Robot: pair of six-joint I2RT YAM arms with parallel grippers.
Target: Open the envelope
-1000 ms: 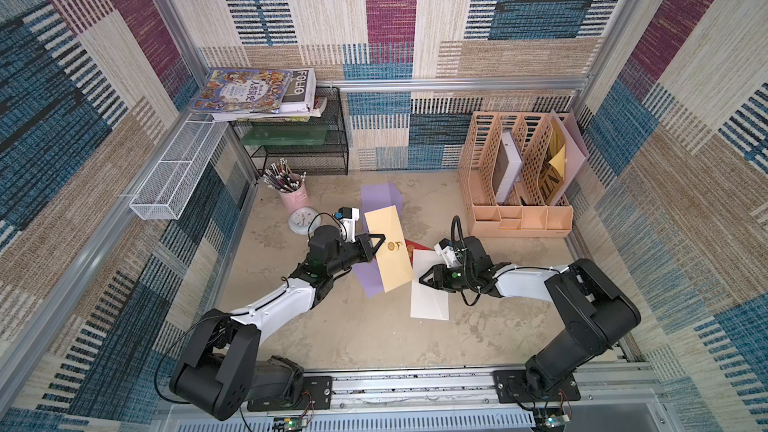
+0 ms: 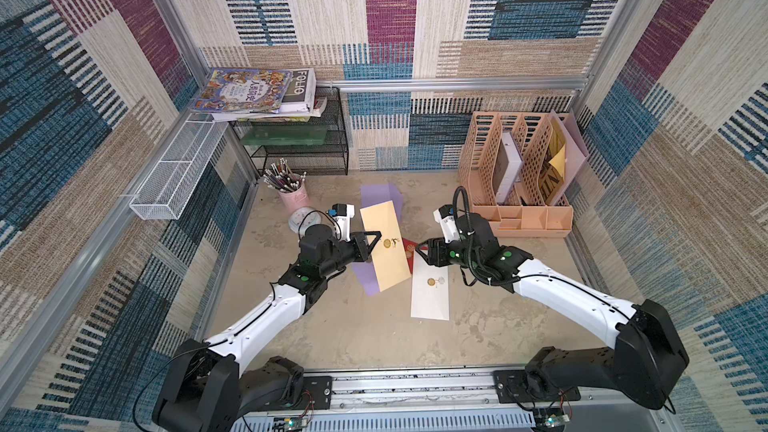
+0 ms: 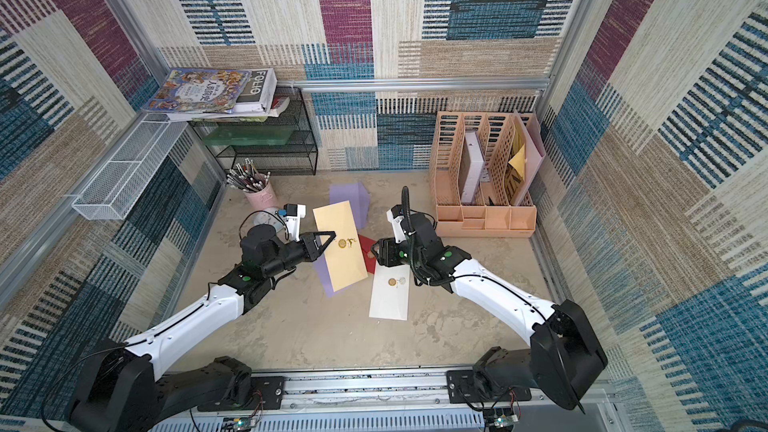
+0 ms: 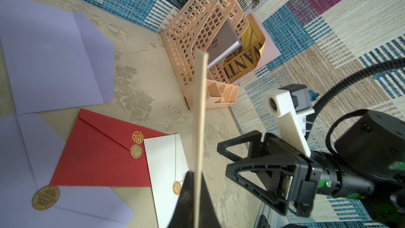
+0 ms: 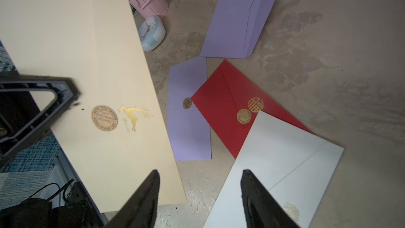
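A cream envelope with a gold seal and gold deer hangs raised in my left gripper, which is shut on its side; in the left wrist view it shows edge-on. My right gripper stands open to the right of it, above the white envelope, with nothing between its fingers. A red envelope and two lilac envelopes lie on the table beneath.
A peach file organiser stands back right. A pink pen cup, a small clock and a black wire rack are at the back left. Bare table surrounds the envelopes.
My right gripper has risen and moved toward the back, up from over the white envelope. My left gripper and the cream envelope have shifted slightly left and up.
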